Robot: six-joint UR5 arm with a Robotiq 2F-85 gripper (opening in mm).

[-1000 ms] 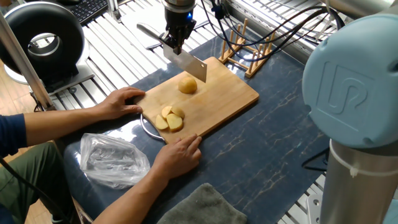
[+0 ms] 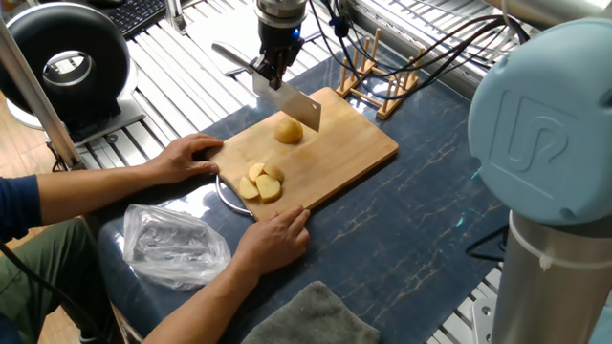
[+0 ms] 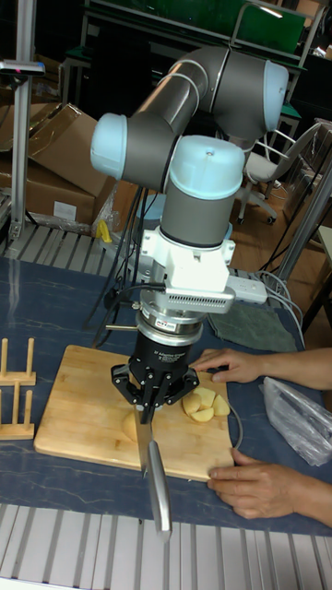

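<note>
My gripper (image 2: 272, 80) is shut on a cleaver-like knife (image 2: 292, 103), holding it near where handle and blade meet. The blade hangs above the cutting board (image 2: 349, 143), apart from it as far as I can see. In exterior view 3 the metal handle (image 3: 160, 491) points toward the near edge, below the gripper (image 3: 148, 405). A larger potato piece (image 2: 288, 130) sits on the board beside the blade. Several cut potato pieces (image 2: 268, 187) lie together near the board's handle end. From exterior view 3, the larger piece (image 3: 130, 426) is partly hidden by the knife.
A person's hands (image 2: 277, 241) steady the board at two corners. A crumpled plastic bag (image 2: 172, 247) and a grey cloth (image 2: 314, 320) lie on the dark tabletop. A wooden rack (image 2: 390, 88) stands behind the board, with cables above it. The board's right half is bare.
The gripper and knife have shifted slightly to the right and a little downward in exterior view 1. Potato pieces, board and the person's hands look unmoved.
</note>
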